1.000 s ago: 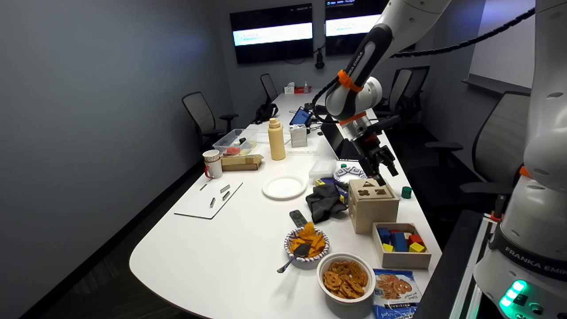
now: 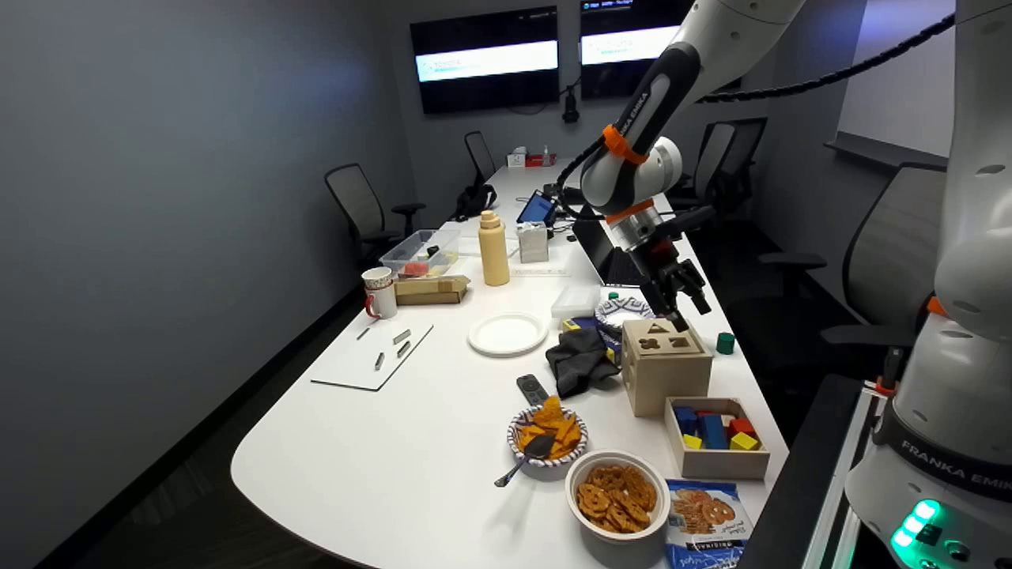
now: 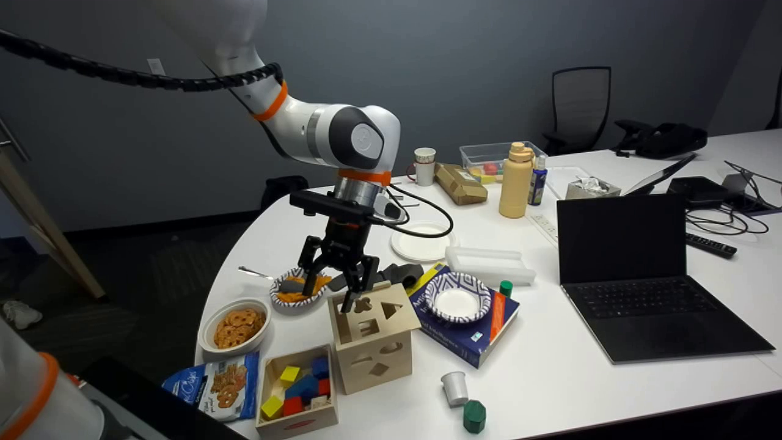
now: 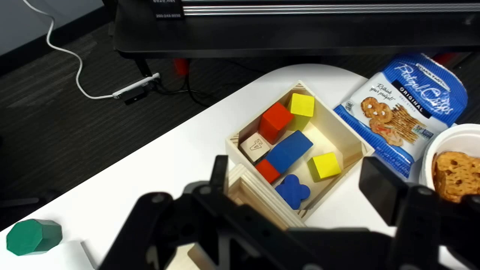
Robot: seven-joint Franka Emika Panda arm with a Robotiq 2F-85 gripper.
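Note:
Just above the wooden shape-sorter box (image 3: 377,352) hangs my gripper (image 3: 332,294), its fingers spread wide apart. Cut-out holes show in the sorter's lid and side. Beside the sorter stands an open wooden tray (image 3: 269,381) holding blocks. From the wrist, a red block (image 4: 275,121), a long blue block (image 4: 289,150), a yellow block (image 4: 324,166) and a blue clover-shaped block (image 4: 293,191) show inside the tray. Between the fingertips of the gripper there is nothing held; the tray lies lower down, beyond them. The gripper body hides much of the sorter there.
A green block (image 3: 474,417) and a small grey cup (image 3: 455,388) lie near the table edge. A pretzel bag (image 2: 709,521), a pretzel bowl (image 2: 574,493) and a chip bowl (image 2: 515,435) stand close by. Open table lies left of the bowls in exterior view 1.

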